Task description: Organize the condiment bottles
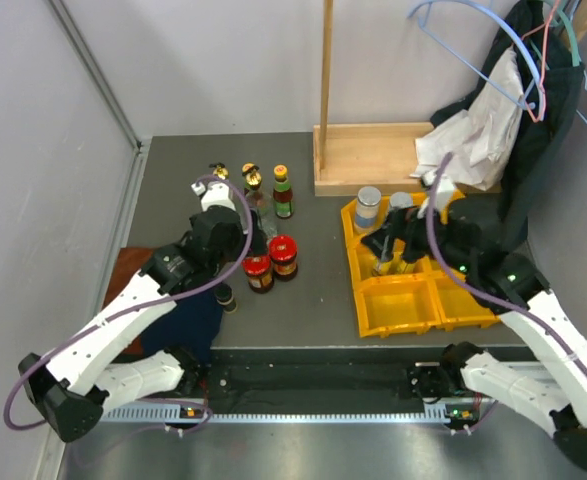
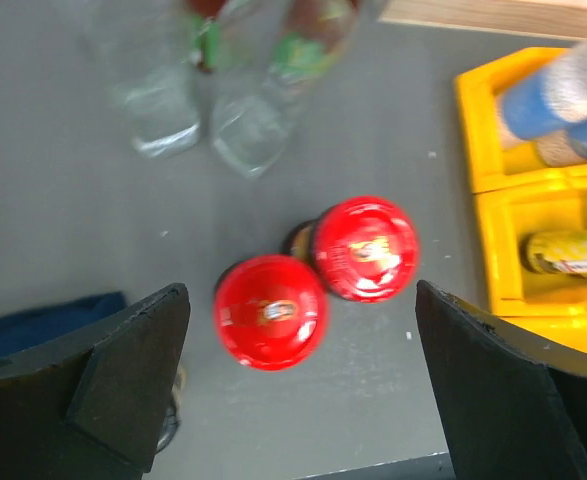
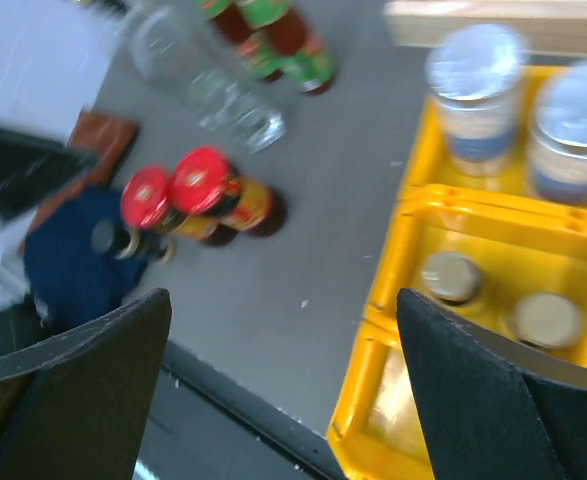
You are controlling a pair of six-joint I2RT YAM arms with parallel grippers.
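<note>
Two red-capped jars (image 1: 284,257) (image 2: 272,311) stand side by side on the counter. My left gripper hovers above them with fingers apart and nothing held. Behind them are clear glass bottles (image 2: 248,125) and a green-labelled sauce bottle (image 1: 283,191). The yellow tray (image 1: 360,310) holds two silver-lidded jars (image 3: 476,95) in its back left compartment and two small yellow bottles (image 3: 451,276) in the one in front. My right gripper hangs over the tray's left part, its fingers apart with nothing between them. It hides some compartments from above.
A small dark bottle (image 1: 225,297) stands by the blue cloth (image 1: 188,330) at the left. A wooden stand (image 1: 373,160) borders the back, with white paper and hangers above it. Bare counter lies between the jars and the tray.
</note>
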